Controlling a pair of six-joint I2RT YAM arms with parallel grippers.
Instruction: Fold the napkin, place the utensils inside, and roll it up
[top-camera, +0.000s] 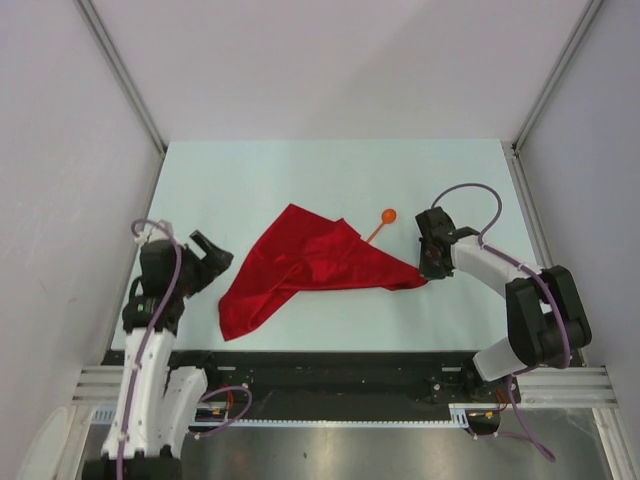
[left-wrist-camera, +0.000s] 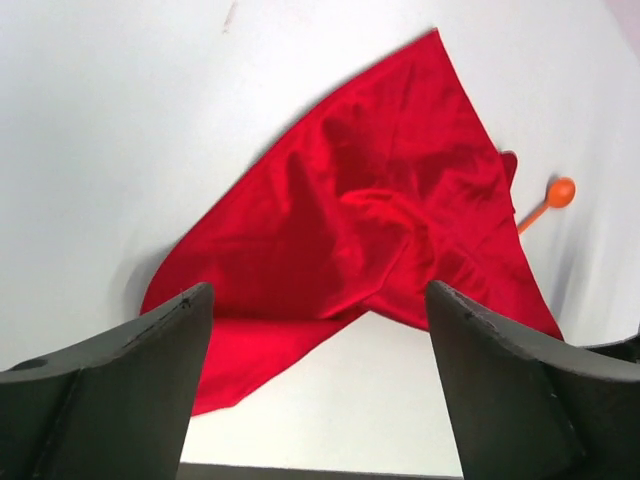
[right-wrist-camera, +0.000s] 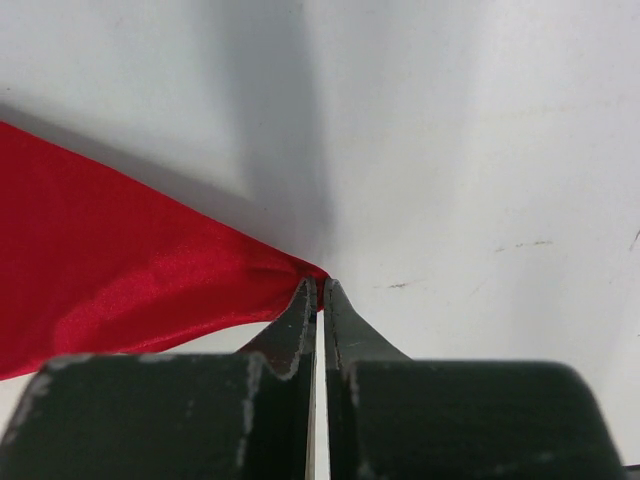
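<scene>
A crumpled red napkin (top-camera: 310, 255) lies across the white table, its lower left part folded loosely. My right gripper is shut on the napkin's right corner. My left gripper stands open above the napkin's left part, with nothing between its fingers. An orange spoon (top-camera: 388, 217) lies at the napkin's back right edge, its handle reaching to the cloth.
The white table (top-camera: 330, 170) is clear behind the napkin and along the front. Side rails and walls stand left and right, and a dark strip runs along the front edge.
</scene>
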